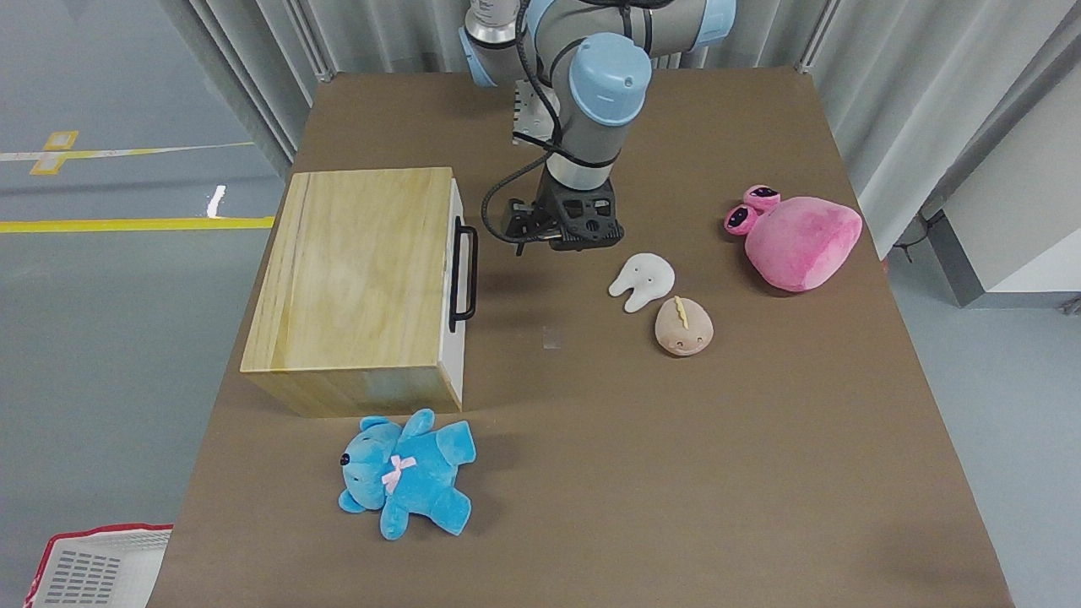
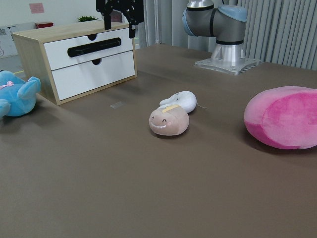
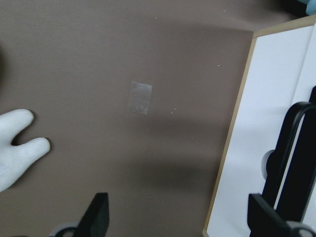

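My gripper [image 1: 562, 228] hangs in the air to the right of the wooden drawer box [image 1: 344, 263], whose black handle [image 1: 466, 274] is on the right face. In the wrist view my two fingers stand wide apart at the bottom, open, with nothing visible between them. Below and right of the gripper in the front view lie a white plush [image 1: 643, 279] and a beige smiling plush [image 1: 684, 326]. In the wrist view the white plush [image 3: 15, 153] is at left, the handle [image 3: 291, 153] at right.
A blue bear [image 1: 405, 476] lies in front of the box; a large pink plush [image 1: 801, 243] rests at the right table edge. Bare table [image 1: 709, 486] spreads across the front right. A white basket [image 1: 96, 567] stands on the floor at front left.
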